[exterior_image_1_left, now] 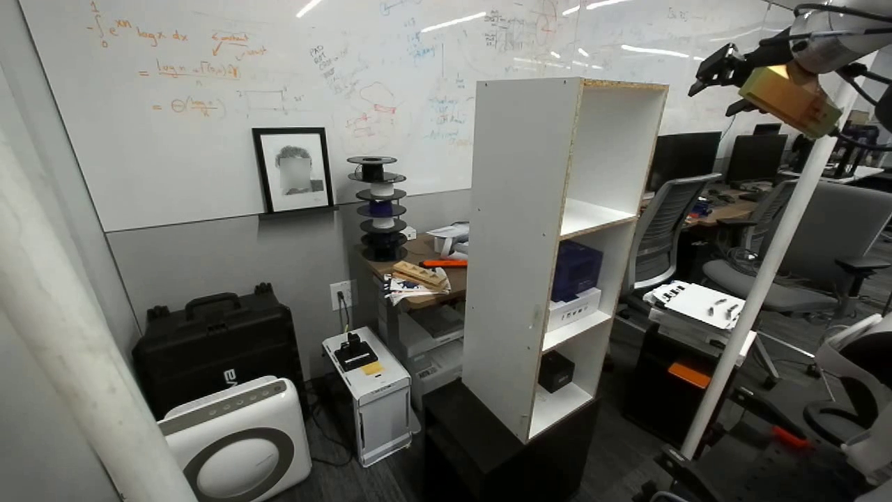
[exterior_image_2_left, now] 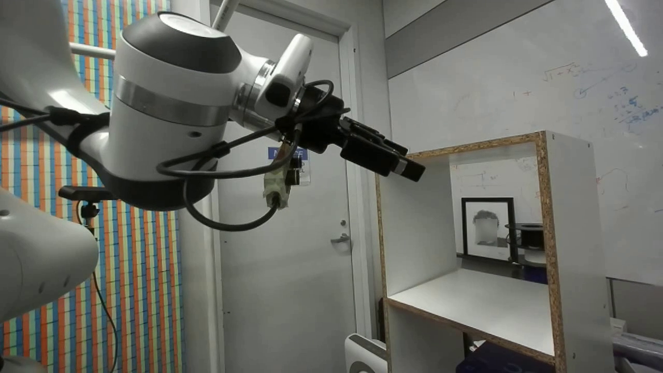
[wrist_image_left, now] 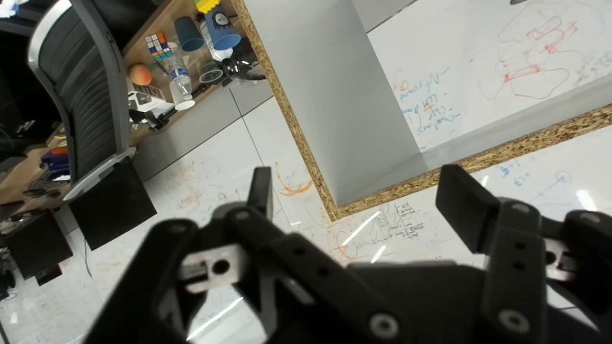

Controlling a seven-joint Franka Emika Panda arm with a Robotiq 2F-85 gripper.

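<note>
My gripper stands open in the wrist view, its black fingers (wrist_image_left: 463,203) wide apart with nothing between them. Past them is the upper corner of a white shelf unit (wrist_image_left: 338,97) with raw chipboard edges. Exterior view 1 has the gripper (exterior_image_1_left: 715,99) at the upper right, clear of the shelf unit (exterior_image_1_left: 518,251) on its right side. From exterior view 2, the gripper (exterior_image_2_left: 408,162) points right and downward, overlapping the shelf's top left edge in the picture. The top compartment (exterior_image_2_left: 497,304) is empty. No blue object is visible in midair near the shelf now.
A dark blue box (exterior_image_1_left: 577,269) sits on a white box (exterior_image_1_left: 574,309) in the middle compartment; a small black box (exterior_image_1_left: 555,371) is in the lowest. A white pole (exterior_image_1_left: 765,280) and office chairs (exterior_image_1_left: 673,226) stand to the right.
</note>
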